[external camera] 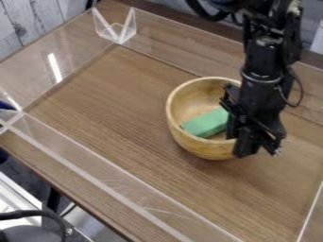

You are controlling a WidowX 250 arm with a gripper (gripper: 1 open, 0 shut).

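A round wooden bowl (190,143) holds a green block (206,123) on the wooden table (101,170). The black gripper (243,144) stands at the bowl's right side, low over its near rim, covering that part of the bowl. It appears shut on the rim, though the fingertips are dark and partly hidden.
A clear plastic piece (116,26) lies near the back left edge. The left and front of the table are mostly bare. Dark cables hang at the top right and lower left.
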